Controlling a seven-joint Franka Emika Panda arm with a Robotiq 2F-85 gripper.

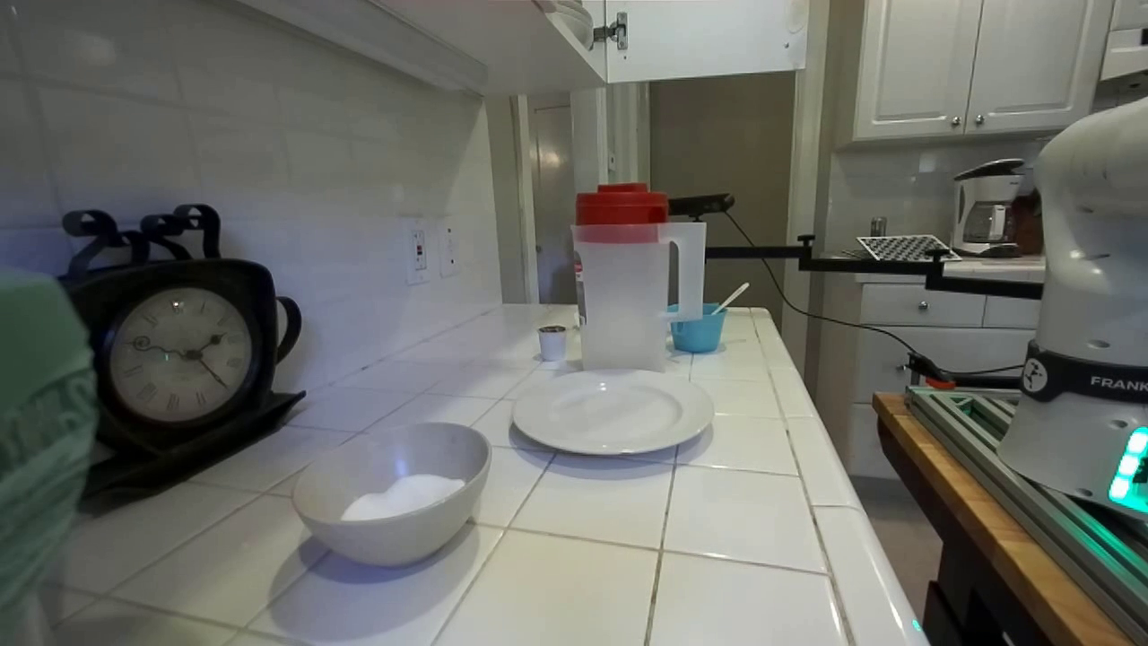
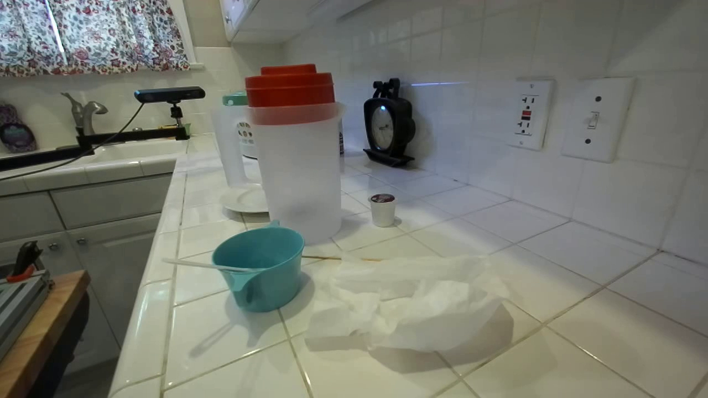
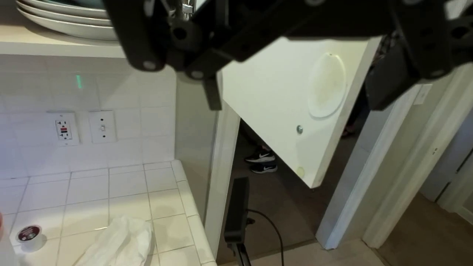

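In the wrist view my gripper is open, its dark fingers wide apart. Nothing is held between them; the white cabinet door hangs open behind the gap. Neither exterior view shows the gripper, only part of the arm at the right edge. On the tiled counter stand a clear pitcher with a red lid, a white plate, a grey bowl with something white inside, and a blue cup with a stick resting in it.
A small pod and crumpled white paper lie near the pitcher. Against the wall stands a black clock. Stacked plates sit on the cabinet shelf. A camera on a bar is beside the counter's edge.
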